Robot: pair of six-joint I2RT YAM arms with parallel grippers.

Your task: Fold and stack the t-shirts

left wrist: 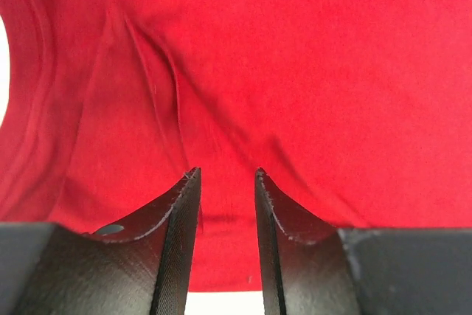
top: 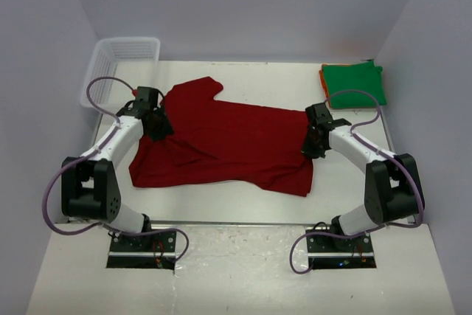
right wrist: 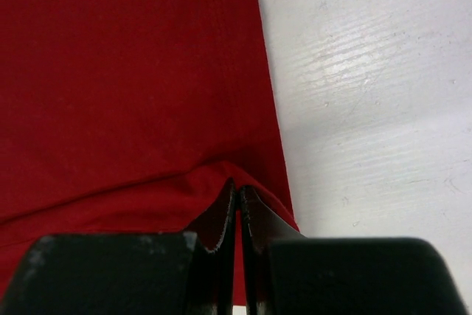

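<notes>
A red t-shirt (top: 236,134) lies spread across the middle of the table, its near edge partly folded over and a sleeve sticking out at the back, left of centre. Over its left part hovers my left gripper, its fingers apart with only flat, creased red cloth below. At the shirt's right edge, my right gripper is shut on a raised fold of red cloth, which runs in at its fingertips. Stacked at the back right are a folded green t-shirt (top: 354,83) and, mostly hidden under it, an orange one (top: 323,82).
An empty white basket (top: 92,71) stands at the back left, close to the left arm. Bare white table (top: 206,204) shows along the front and at the back between basket and stack. Grey walls close in the sides and back.
</notes>
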